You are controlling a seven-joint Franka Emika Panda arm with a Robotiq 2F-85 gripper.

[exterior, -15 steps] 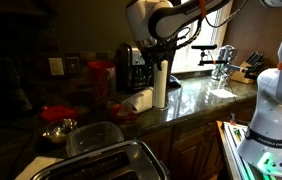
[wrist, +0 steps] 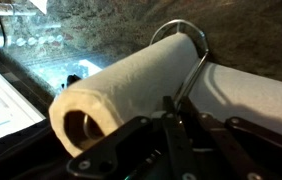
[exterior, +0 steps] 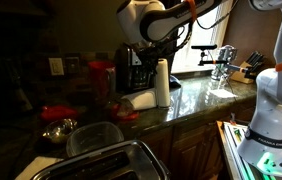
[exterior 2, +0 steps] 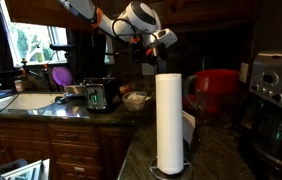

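An upright white paper towel roll (exterior 2: 169, 122) stands on the counter in exterior view 2, on a thin metal holder (exterior 2: 168, 172). From above, the wrist view shows the roll (wrist: 131, 85) with its hollow end toward the camera, and the holder's wire ring (wrist: 179, 28) beyond it. My gripper reaches in beside the roll, its dark fingertips close to a slim metal bar. Whether the fingers touch the bar or roll is unclear, as is how far they are parted. In exterior view 2 the gripper (exterior 2: 160, 64) is just above the roll's top.
Another white object (exterior: 141, 100) lies beside the roll, near a red pitcher (exterior: 101, 77). A black toaster (exterior: 139, 76) stands behind. In exterior view 1 a clear bowl (exterior: 94, 138) and a metal toaster (exterior: 99, 165) occupy the front. Counter to the roll's right (exterior: 189, 103) is partly clear.
The towel roll still stands upright in about the same place.
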